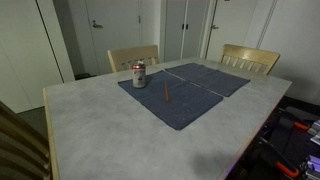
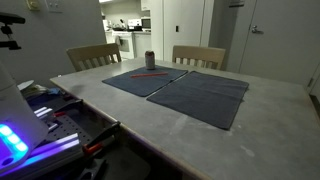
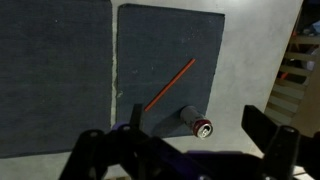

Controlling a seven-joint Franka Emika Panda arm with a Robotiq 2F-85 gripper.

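A can with a red rim stands upright at the edge of a dark blue mat. On that mat lies a thin red stick, well apart from the can. From above, the wrist view shows the can near the lower right corner of the mat. My gripper is open over the table, its dark fingers spread wide at the bottom of the wrist view. Nothing is held between them. In exterior view 2 the stick lies flat in front of the can.
A second dark mat lies beside the first with a narrow gap. Wooden chairs stand around the table. The grey tabletop is bare on the left in exterior view 1.
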